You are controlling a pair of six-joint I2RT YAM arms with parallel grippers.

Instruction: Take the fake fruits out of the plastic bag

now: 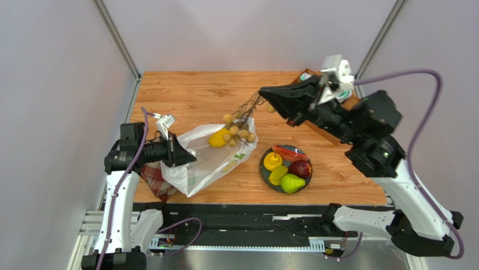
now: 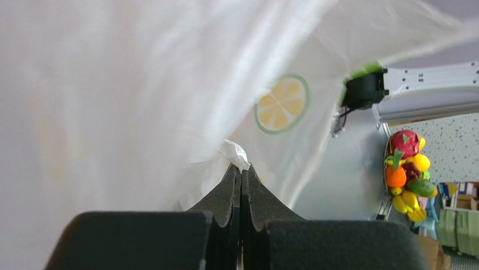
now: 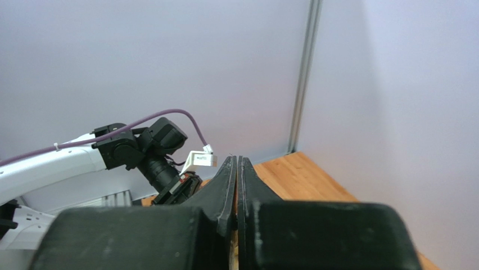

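Note:
My right gripper (image 1: 263,93) is raised, shut on the twigs of a bunch of round yellow-brown fruits (image 1: 239,132), which hangs over the white plastic bag (image 1: 199,169). The right wrist view shows its shut fingertips (image 3: 229,169), with the bunch mostly hidden. A yellow fruit (image 1: 216,139) is in the bag's opening, partly behind the bunch. My left gripper (image 1: 190,157), at the bag's left side, is shut on the thin plastic, which crumples at its tips in the left wrist view.
A dark plate (image 1: 265,177) of assorted fruits stands right of the bag. A wooden tray (image 1: 320,129) at the back right is mostly behind the right arm. A checked cloth (image 1: 152,180) lies under the bag's left. The back-left table is clear.

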